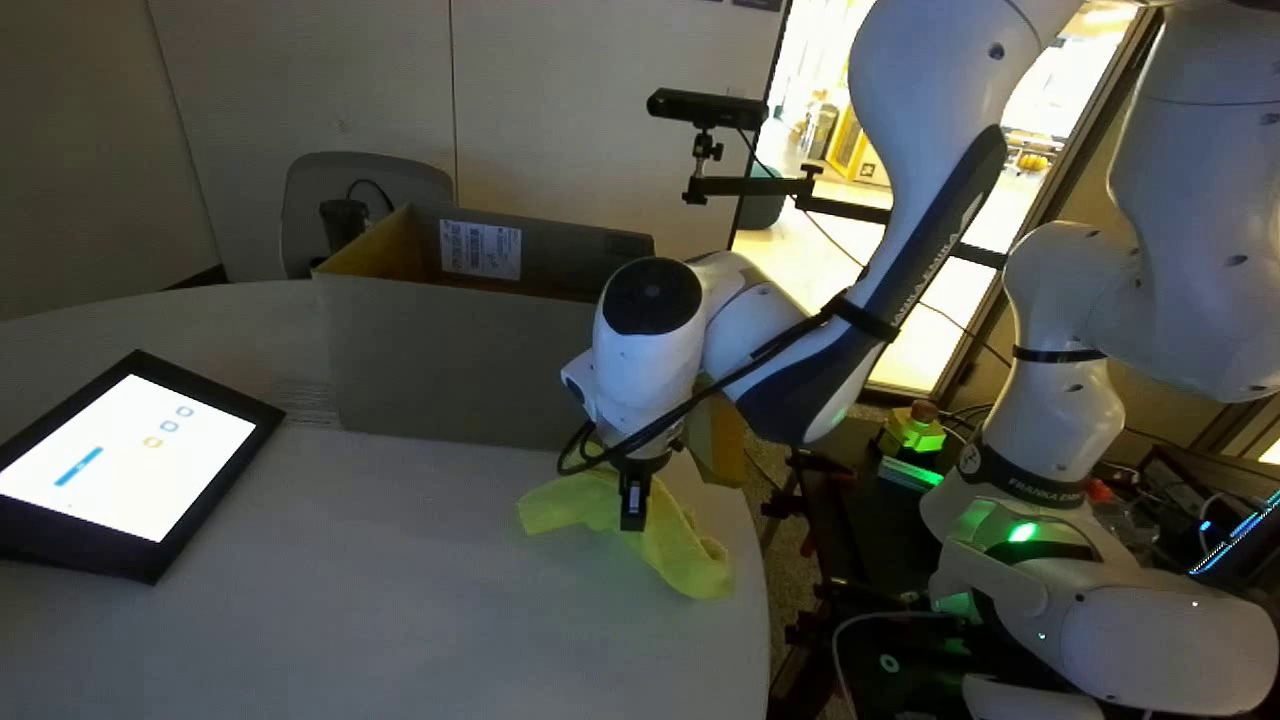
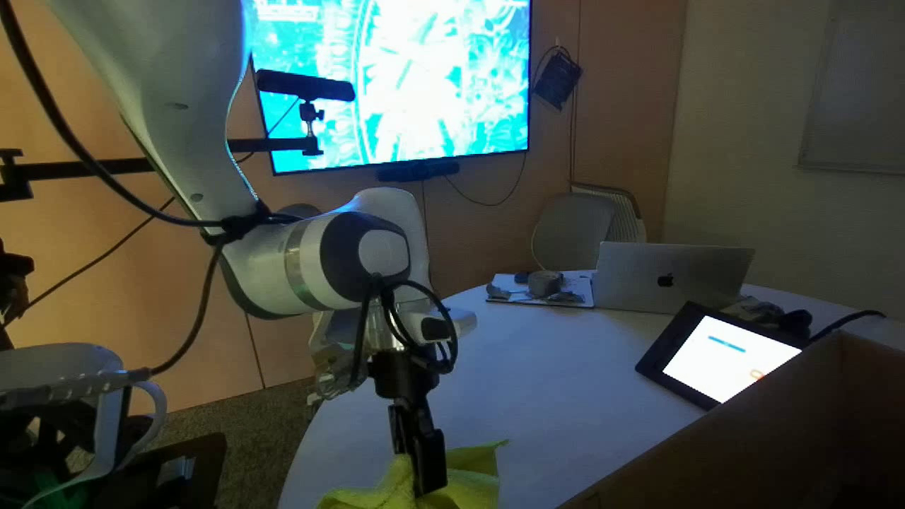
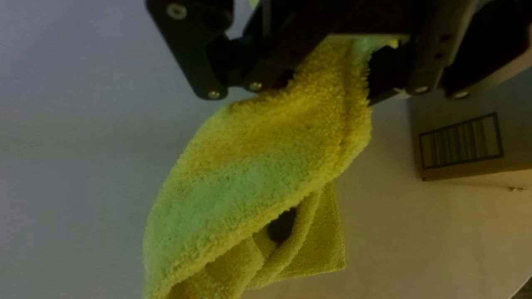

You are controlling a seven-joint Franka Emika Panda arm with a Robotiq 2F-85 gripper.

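A yellow towel lies crumpled near the right edge of the white table. My gripper points down into it and is shut on a fold. In exterior view 2 the towel bunches up around the fingers, and the lower picture edge cuts it off. Seen from the wrist, the towel runs up between the dark fingers and spreads out below over the tabletop. A dark gap shows among its folds; what is in there I cannot tell.
An open cardboard box stands just behind the towel. To the left sits a tablet with a lit screen. A laptop and small items on a white sheet occupy the far side. The front of the table is bare.
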